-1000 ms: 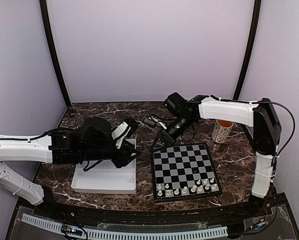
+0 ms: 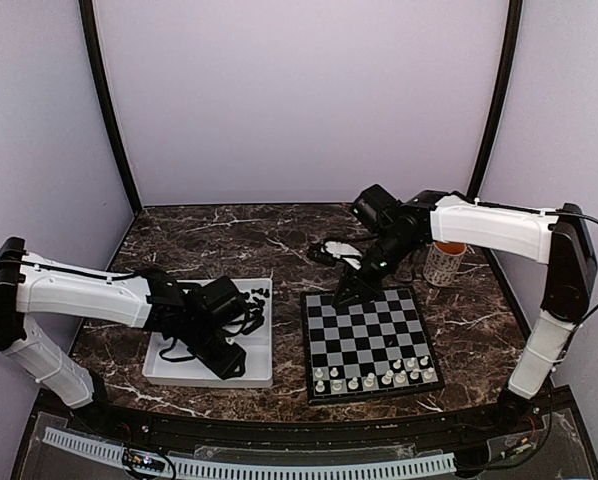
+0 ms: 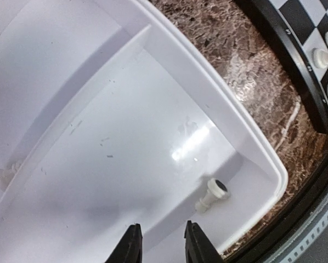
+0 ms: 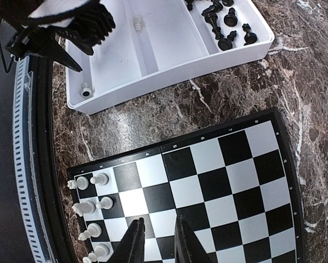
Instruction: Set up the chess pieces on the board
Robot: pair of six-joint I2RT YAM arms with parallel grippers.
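Observation:
My left gripper is open above the white tray (image 2: 159,375), near a white piece (image 3: 212,194) lying in the tray's corner. Another pale piece (image 3: 6,174) lies behind the divider. My right gripper hangs open over the chessboard (image 4: 232,170), nothing visible between its fingers. White pieces (image 4: 87,207) stand along the board's near end. Several black pieces (image 4: 230,17) are in the tray's far compartment, most of them lying or standing close together.
A patterned cup (image 2: 443,268) with orange inside stands at the back right. The marble table (image 2: 209,230) is otherwise clear at the back and between tray and board.
My left gripper has moved down and toward the front over the tray. My right arm has shifted rightward over the board.

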